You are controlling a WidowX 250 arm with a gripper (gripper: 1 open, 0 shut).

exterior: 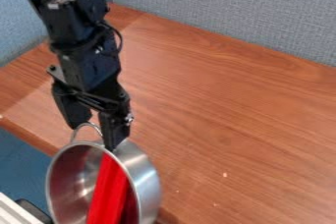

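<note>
A steel pot point(143, 191) with a loop handle sits tilted at the table's lower left edge, and long red objects point(108, 191) stand inside it. My black gripper point(113, 141) is pointed down at the pot's back rim, just above the red objects. Whether it is open or shut, and whether it holds the rim, I cannot tell.
The wooden table point(237, 120) is bare to the right and behind. Grey fabric panels point(237, 12) stand along the back and left. A white object point(14, 213) is at the bottom left corner, beside a blue-grey surface.
</note>
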